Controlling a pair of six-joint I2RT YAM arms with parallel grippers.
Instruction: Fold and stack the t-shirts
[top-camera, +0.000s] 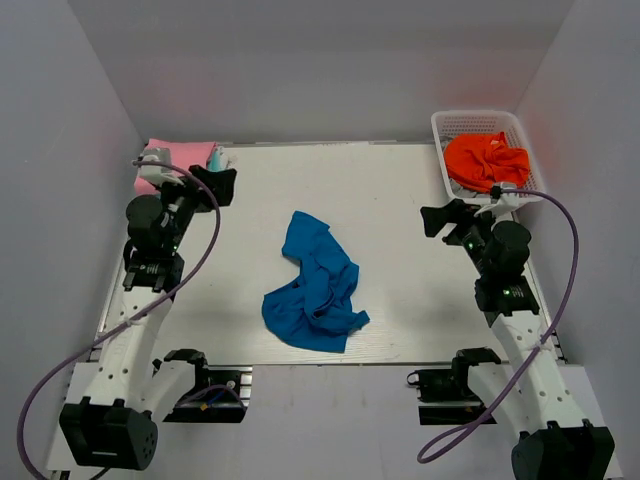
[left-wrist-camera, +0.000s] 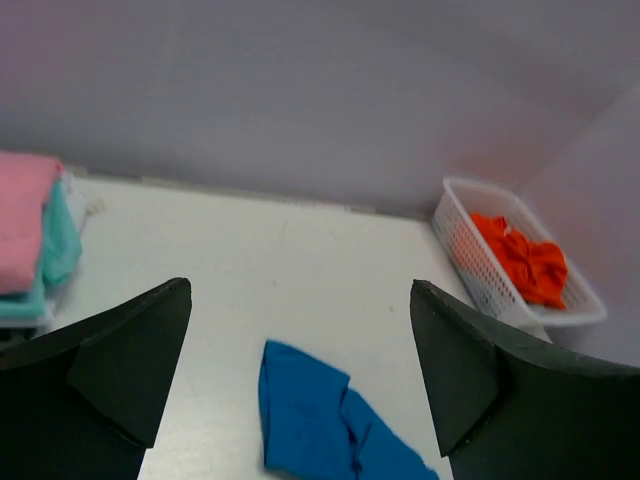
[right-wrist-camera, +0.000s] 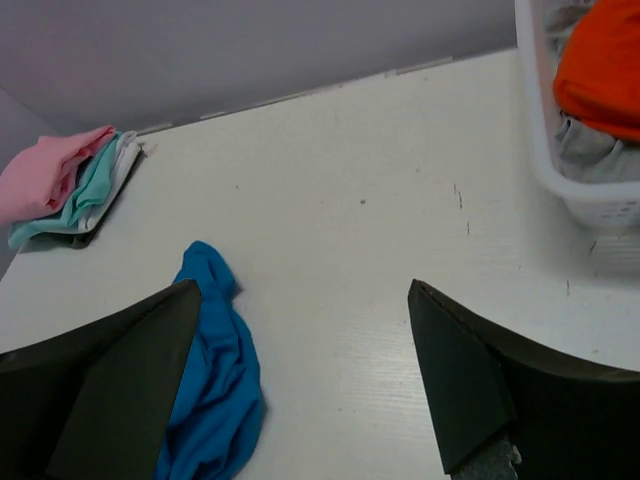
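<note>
A rumpled blue t-shirt (top-camera: 318, 290) (left-wrist-camera: 315, 410) (right-wrist-camera: 215, 390) lies loose at the middle front of the white table. A pile of folded shirts, pink (top-camera: 190, 152) (right-wrist-camera: 45, 172) over teal and others, sits at the back left. A white basket (top-camera: 450, 124) (right-wrist-camera: 545, 160) at the back right holds an orange shirt (top-camera: 485, 160) and grey cloth. My left gripper (top-camera: 215, 185) is raised beside the pile, open and empty. My right gripper (top-camera: 440, 218) is raised in front of the basket, also open and empty.
The table's middle back (top-camera: 340, 175) and the area right of the blue shirt are clear. Grey walls enclose the back and both sides.
</note>
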